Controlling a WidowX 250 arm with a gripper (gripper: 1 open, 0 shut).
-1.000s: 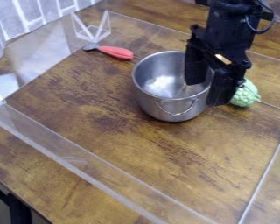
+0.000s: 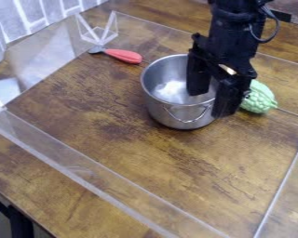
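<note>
The black gripper (image 2: 220, 79) hangs over the right half of a steel pot (image 2: 168, 98), its lower parts at the rim and hiding part of it; whether it is open or shut is unclear. A pale green vegetable-like object (image 2: 256, 99) lies right of the pot, partly behind the gripper. A red-handled utensil (image 2: 120, 55) lies at the back left, upper left of the pot.
The wooden table (image 2: 101, 153) is clear in front and to the left. Transparent edges or panels run along the left side and the right front.
The gripper has shifted and dipped slightly over the pot's right side, now covering less of the green object than about a second ago. The pot looks unmoved.
</note>
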